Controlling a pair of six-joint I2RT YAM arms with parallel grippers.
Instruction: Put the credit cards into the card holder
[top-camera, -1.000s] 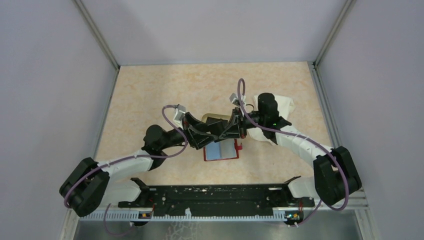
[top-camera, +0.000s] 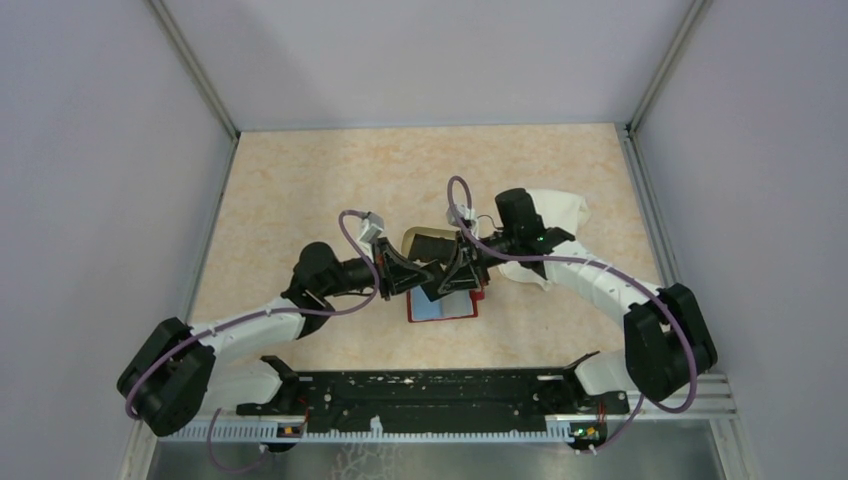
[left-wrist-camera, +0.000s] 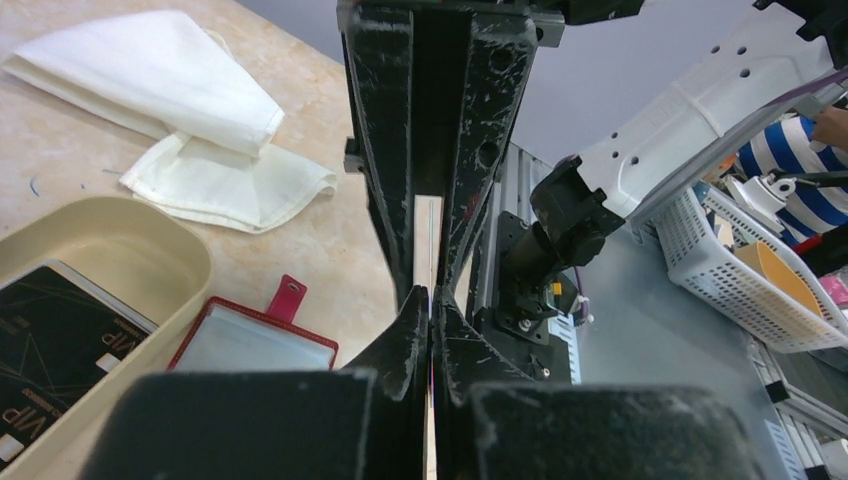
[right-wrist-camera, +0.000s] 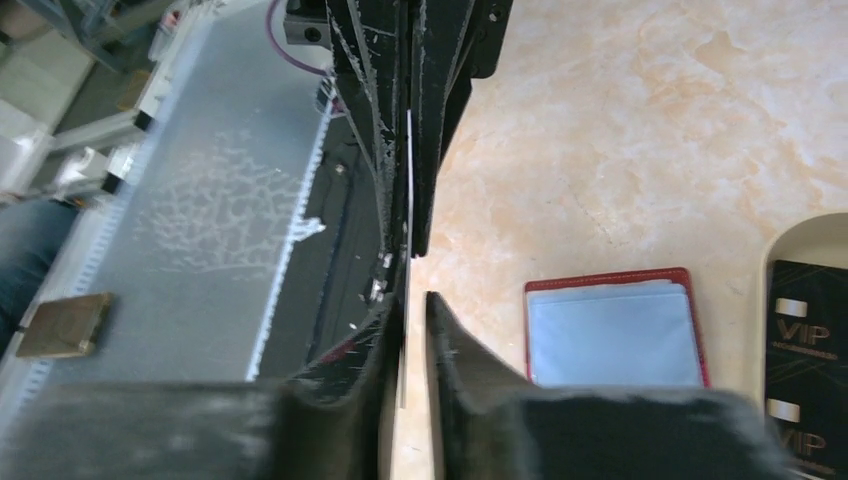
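A black card (top-camera: 434, 284) is between my two grippers above the card holder (top-camera: 442, 308), a red-edged wallet with pale sleeves. My left gripper is shut on the card, seen edge-on as a thin line. My right gripper is part open around the card's lower edge in its wrist view, with a gap beside the thin edge. A beige tray (left-wrist-camera: 190, 290) holds black VIP cards (right-wrist-camera: 805, 335) beside the holder.
A white cloth (left-wrist-camera: 190, 100) lies to the right of the tray. The left and back of the table (top-camera: 300, 170) are clear.
My right gripper has come in leftward and down toward the left one and the card. My left gripper has shifted slightly right.
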